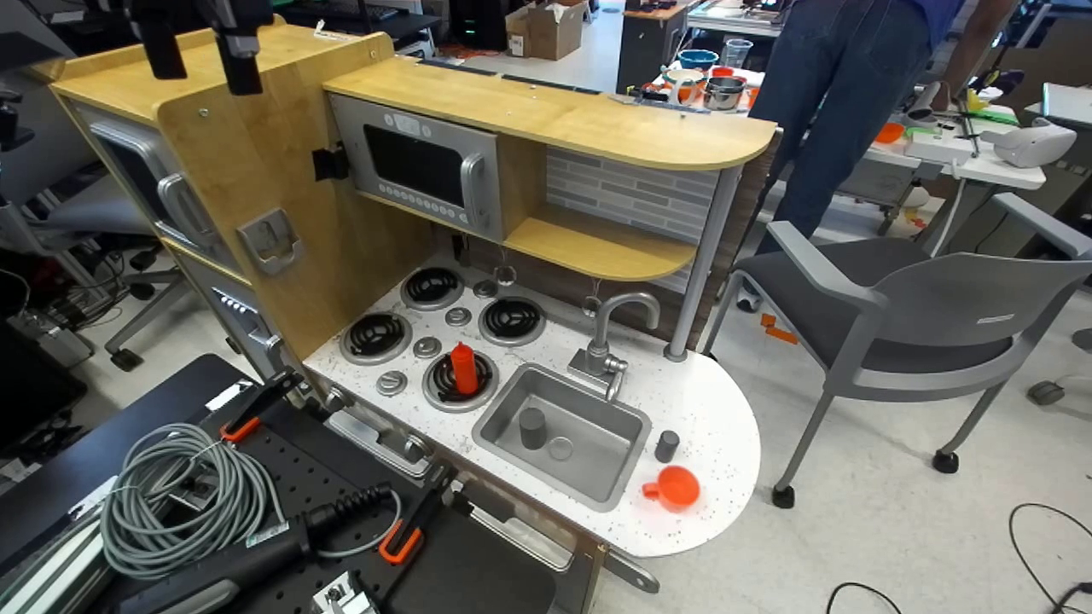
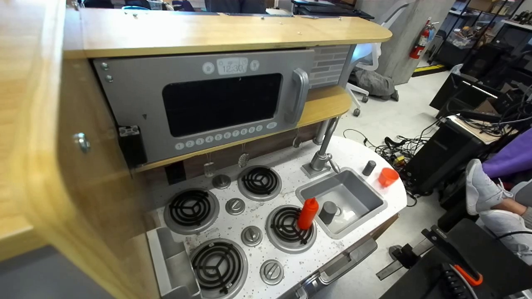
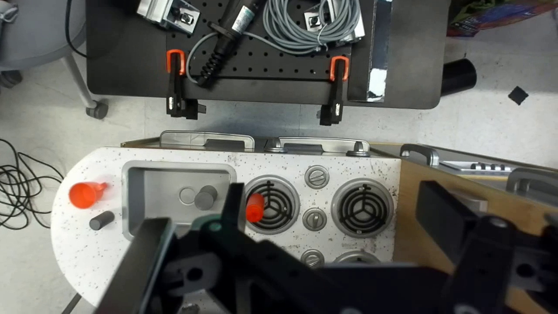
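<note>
High above the play kitchen, my gripper [image 1: 206, 82] stands open at the upper left of exterior view 1. In the wrist view its dark fingers [image 3: 233, 206] are wide apart, with only the countertop far below between them. A red squeeze bottle [image 2: 308, 214] stands upright on the front burner nearest the sink [image 2: 366, 207]. Inside the sink is a dark grey cylinder [image 1: 532, 428]. A similar grey cylinder [image 1: 666, 446] stands on the counter to the right of the basin, close to an orange cup [image 1: 677, 488] with a handle.
A silver microwave [image 1: 430, 164] hangs under the wooden shelf [image 1: 553, 107], behind the burners. The faucet [image 1: 604, 343] rises at the sink's back edge. Tall wooden cabinet sides [image 1: 287, 194] bound the stove on the left. A black table [image 1: 409, 532] with coiled cable faces the counter.
</note>
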